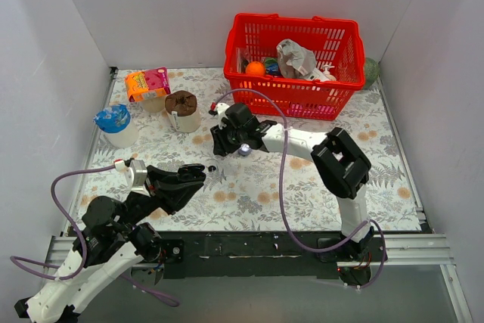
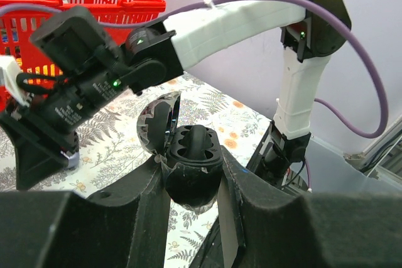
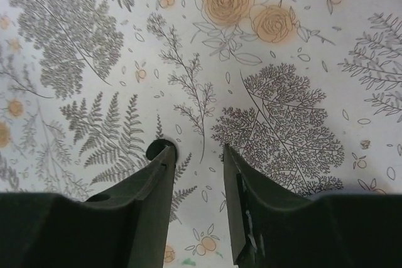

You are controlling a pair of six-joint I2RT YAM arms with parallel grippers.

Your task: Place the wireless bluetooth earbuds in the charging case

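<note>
My left gripper is shut on the glossy black charging case (image 2: pixel 193 161), its lid (image 2: pixel 158 122) raised. A dark rounded piece stands in the case's well; whether it is an earbud I cannot tell. In the top view the case (image 1: pixel 192 169) is held over the table's front left. One black earbud (image 3: pixel 162 149) lies on the patterned tabletop, partly covered by a finger of my right gripper. That gripper is part open above the table, nothing between its fingers. From above, the earbud (image 1: pixel 212 169) shows just in front of the right gripper (image 1: pixel 218 153).
A small bluish object (image 1: pixel 244 150) sits under the right gripper's wrist. Behind stands a red basket (image 1: pixel 295 100) of goods. Back left are a blue-topped tub (image 1: pixel 121 135), a brown-topped tub (image 1: pixel 184 121) and an orange-pink packet (image 1: pixel 147 83). The table's right side is clear.
</note>
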